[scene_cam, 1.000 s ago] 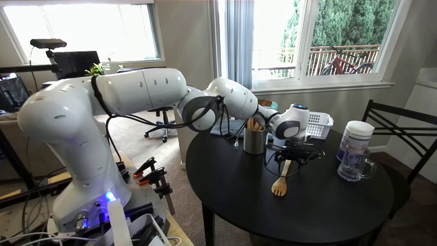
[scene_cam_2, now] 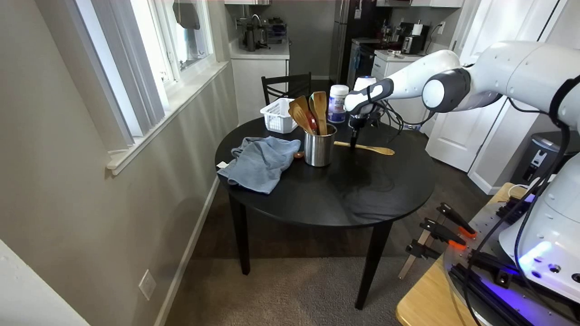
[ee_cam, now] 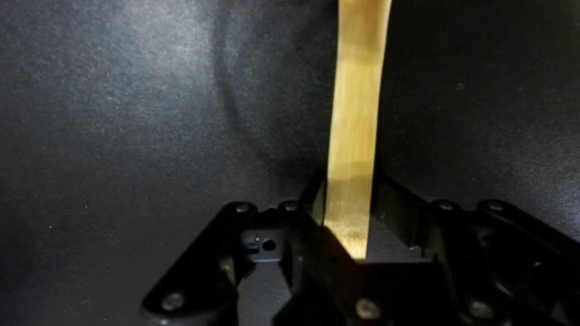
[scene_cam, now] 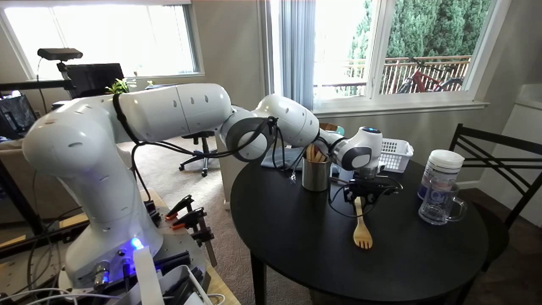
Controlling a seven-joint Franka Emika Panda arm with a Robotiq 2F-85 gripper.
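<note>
A light wooden fork (scene_cam: pixel 363 234), its broad slotted head pointing toward the near edge in exterior view 1, is at the black round table's surface or very close above it. Its flat handle (ee_cam: pixel 355 108) runs down the wrist view, with the end between the black fingers. My gripper points downward and is shut on that handle, one finger on each side. From exterior view 2 the fork (scene_cam_2: pixel 375 149) looks nearly level beneath the gripper (scene_cam_2: pixel 353 146). Whether it touches the tabletop I cannot tell.
A steel canister (scene_cam_2: pixel 319 149) of wooden utensils stands close beside the gripper. Around it are a blue-grey cloth (scene_cam_2: pixel 261 163), a white basket (scene_cam: pixel 396 154), a white-lidded tub (scene_cam_2: pixel 337 103) and a glass mug (scene_cam: pixel 438 204). The front of the table (scene_cam: pixel 315 244) is clear.
In exterior view 1 the fork's head has swung to the right, and the fork now lies straighter under the gripper. The arm's wrist has risen very slightly.
</note>
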